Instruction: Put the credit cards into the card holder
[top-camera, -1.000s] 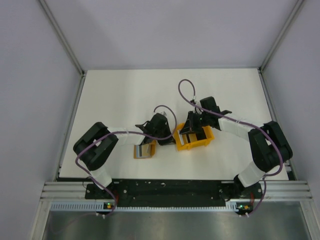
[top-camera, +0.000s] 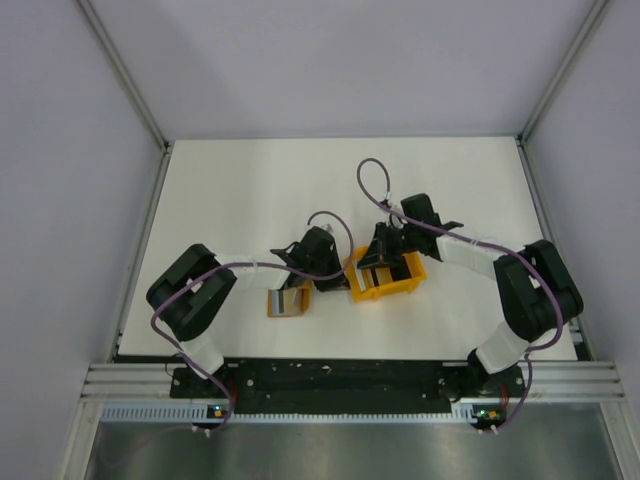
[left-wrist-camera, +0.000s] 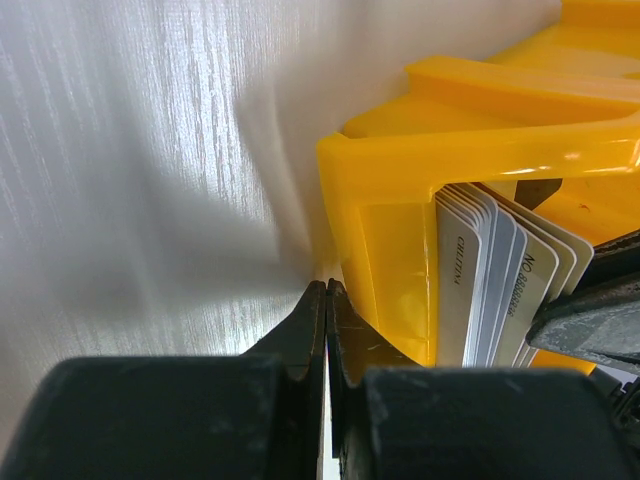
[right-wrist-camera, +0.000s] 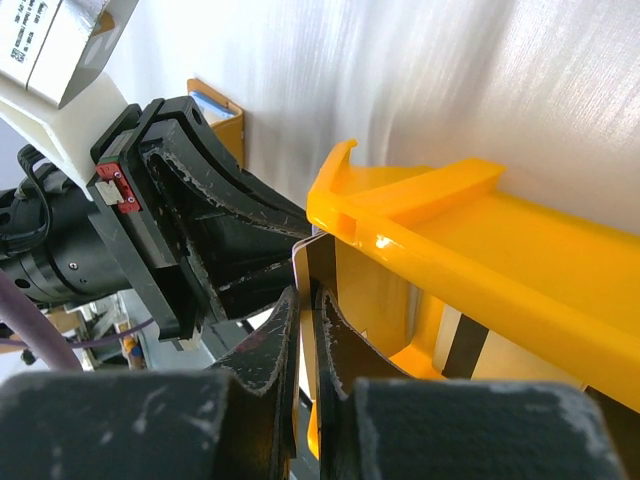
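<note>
A stack of cards (left-wrist-camera: 500, 275) stands on edge at the left end of the yellow box (top-camera: 368, 292). My right gripper reaches into that end, shut, with the thin edge of a card (right-wrist-camera: 306, 335) showing between its fingertips. In the left wrist view, one right finger (left-wrist-camera: 590, 320) lies against the stack. My left gripper is shut with nothing visible between its fingers, its tips close against the outside of the box's end wall. The brown card holder (top-camera: 301, 302) lies open to the left, below the left forearm, with a bluish and a pale strip inside.
Further cards (right-wrist-camera: 520, 357) lie flat in the middle of the yellow box, a pale one with a dark stripe beside a dark one. Both arms are close together over the box's left end. The white table (top-camera: 240, 190) is bare at the back and along both sides.
The yellow box has shifted very slightly to the left, and the right gripper has moved a little within it. The left arm and the card holder look unmoved.
</note>
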